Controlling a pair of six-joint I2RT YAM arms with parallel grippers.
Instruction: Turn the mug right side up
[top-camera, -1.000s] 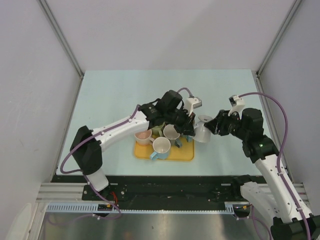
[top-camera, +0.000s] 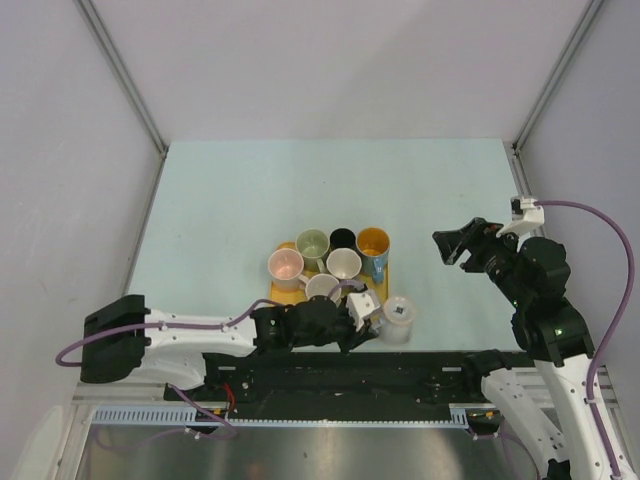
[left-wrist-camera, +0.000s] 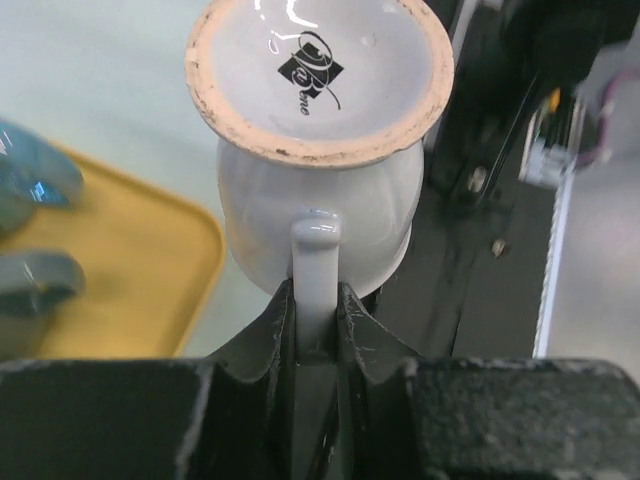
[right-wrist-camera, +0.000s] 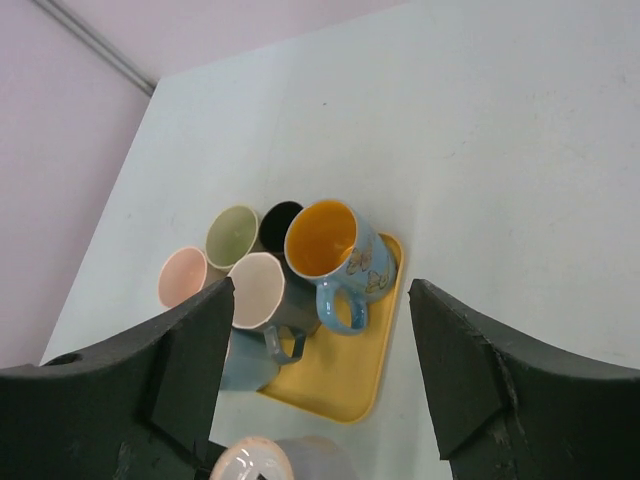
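A white mug (left-wrist-camera: 320, 200) hangs upside down, its logo base upward, with my left gripper shut on its handle; in the top view it (top-camera: 398, 318) is near the table's front edge. My right gripper (top-camera: 450, 245) is apart from it, higher up on the right; in the right wrist view its fingers stand open with nothing between them, and the mug (right-wrist-camera: 300, 465) shows at the bottom.
A yellow tray (right-wrist-camera: 330, 385) holds several cups, including an orange-lined blue mug (top-camera: 373, 250), behind my left gripper. The table (top-camera: 250, 180) is clear behind the tray and to its right.
My left arm has moved toward the front edge with the mug. My right gripper has moved to the right, away from the mug, and has opened.
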